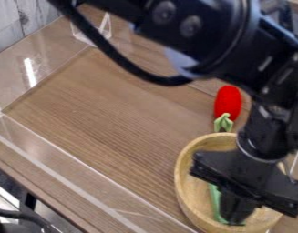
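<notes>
My gripper (236,196) is down inside a tan round bowl (188,182) at the lower right, its dark body covering much of the bowl's inside. A green block (214,198) lies in the bowl, mostly hidden under and beside the gripper. Whether anything is between the fingers cannot be seen clearly. A red object with a green top (229,102) lies on the table just behind the bowl.
The wooden table (97,114) is clear across the middle and left. A clear plastic edge runs along its left side, with a clear holder (90,29) at the back left. Black cables hang at the lower left.
</notes>
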